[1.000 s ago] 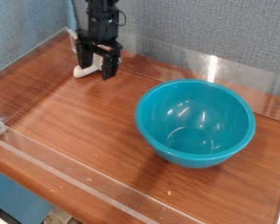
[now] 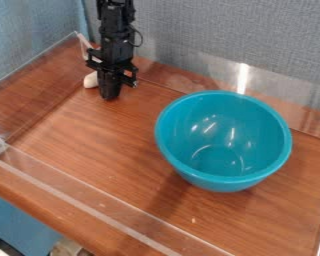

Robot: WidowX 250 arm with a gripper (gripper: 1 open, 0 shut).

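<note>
The black robot gripper (image 2: 109,78) reaches down at the back left of the wooden table (image 2: 103,160), low over a small white object (image 2: 91,80) that is mostly hidden behind it. Its fingers look close together; whether anything is between them cannot be made out. A large teal bowl (image 2: 223,140) stands on the right half of the table.
Grey walls border the table at the back and left, with a clear strip along the back edge. The middle and front left of the table are bare.
The gripper has shifted slightly and now covers more of the white object. The bowl has not moved.
</note>
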